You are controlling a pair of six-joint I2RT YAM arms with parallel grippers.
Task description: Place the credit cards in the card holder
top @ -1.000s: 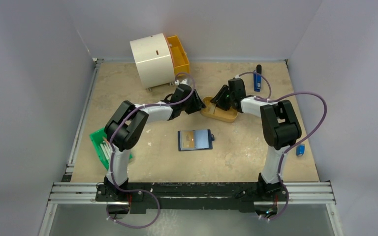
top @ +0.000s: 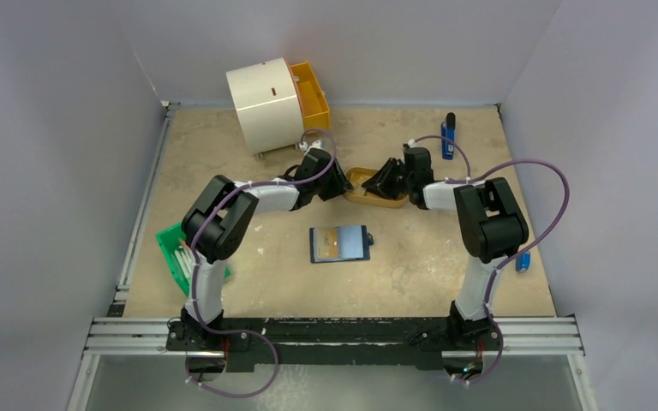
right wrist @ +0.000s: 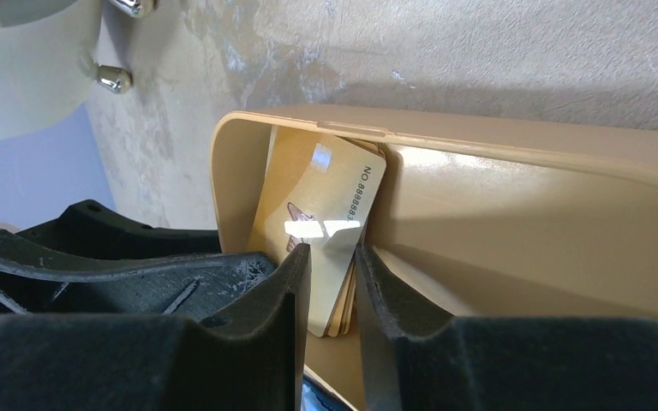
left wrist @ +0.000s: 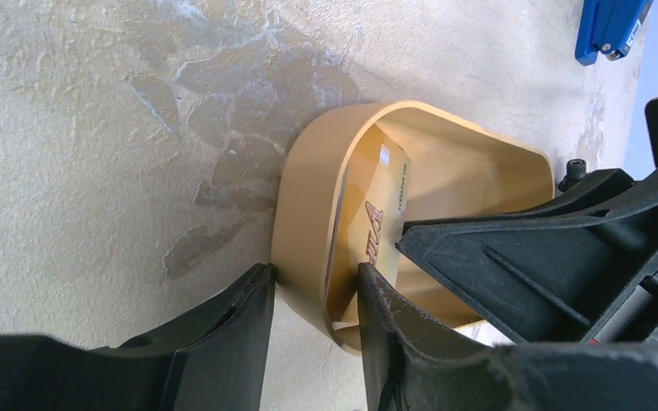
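A stack of gold credit cards point(right wrist: 326, 201) leans in one end of a tan box point(right wrist: 523, 145). My left gripper stands part open astride the box's end wall, one finger outside and the other inside by the cards. Within the box, my right gripper has its fingers parted at the edge of the stack; no card is clearly clasped. The card holder point(top: 352, 243) lies open in front of the box, with a gold card point(top: 327, 243) in its left side and a pale right side.
Behind stands a white rounded cabinet point(top: 261, 107) with an orange drawer point(top: 310, 92). A green basket point(top: 169, 241) is at the left, a blue stapler-like tool point(top: 448, 141) at the back right. Table around the holder is clear.
The tan box has turned slightly and shifted a little left and back. My right gripper has moved slightly toward the front; the left has barely moved.
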